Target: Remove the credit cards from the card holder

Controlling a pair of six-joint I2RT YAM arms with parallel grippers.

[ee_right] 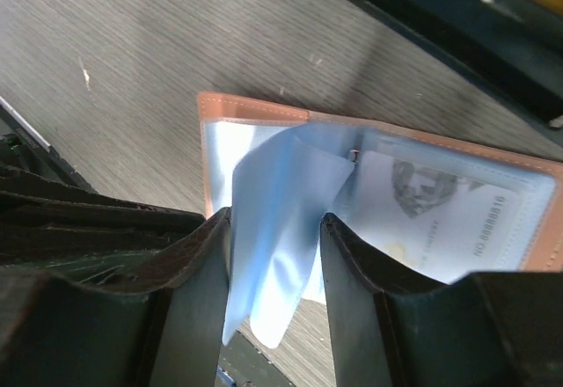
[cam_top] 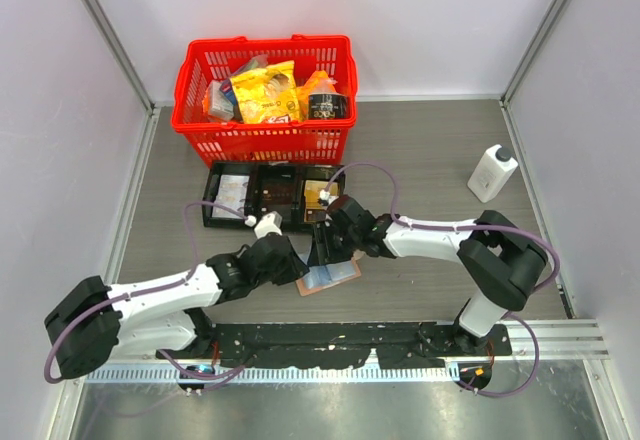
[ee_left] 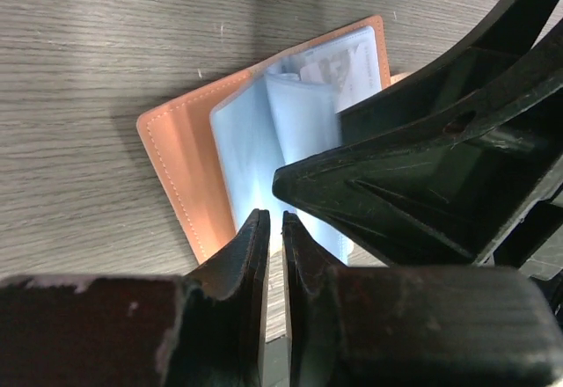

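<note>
The tan card holder (ee_left: 201, 145) lies open on the table, with translucent blue sleeves (ee_left: 242, 145) inside. My right gripper is open over it, and a raised, bent sleeve (ee_right: 286, 189) stands between its separated fingers. A white printed card (ee_right: 449, 215) shows flat in a clear sleeve on the right side of the holder. My left gripper is at the holder's near edge, its fingertips apart by a narrow gap with nothing between them. In the left wrist view a right gripper finger (ee_left: 369, 185) covers part of the sleeves.
Just behind the holder is a black compartment tray (cam_top: 250, 220). A red basket (cam_top: 265, 145) with packaged goods stands farther back, and a white bottle (cam_top: 491, 174) is at the right. The table between the bottle and right arm is clear.
</note>
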